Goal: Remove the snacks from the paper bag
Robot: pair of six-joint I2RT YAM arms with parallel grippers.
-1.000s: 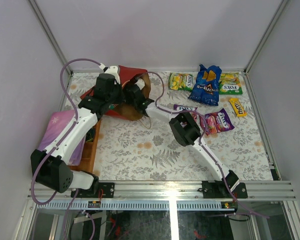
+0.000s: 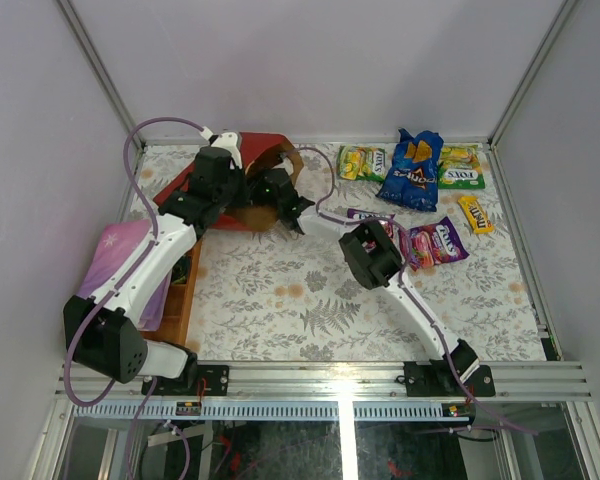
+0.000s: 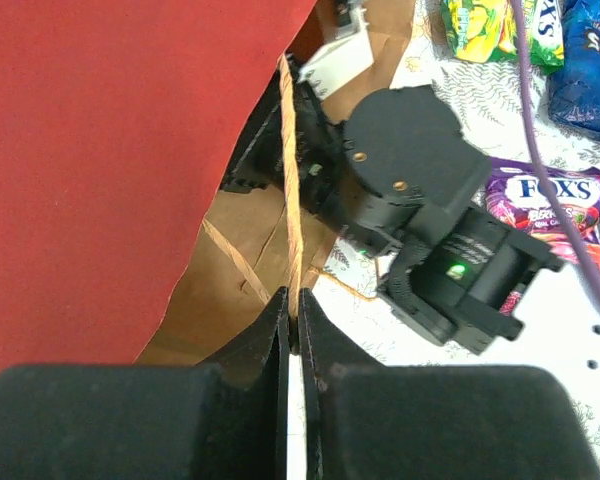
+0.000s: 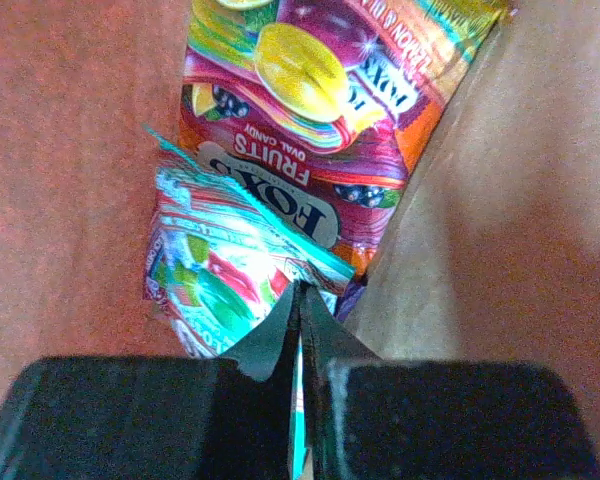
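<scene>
The red paper bag lies open at the back left. My left gripper is shut, with the bag's twisted paper handle running down to its fingertips; whether it is pinched is unclear. My right arm reaches into the bag. In the right wrist view my shut right gripper touches a teal-edged candy packet, which lies beside a Fox's Fruits packet inside the bag. Whether any of it is between the fingers is unclear.
Snack packets stand out on the table: green bags, a blue bag, purple packets and a yellow pack. A wooden tray with a pink item is at left. The front middle table is clear.
My right arm has shifted slightly within the bag's opening, and the bag's edge around it has moved a little. The left arm looks unchanged.
</scene>
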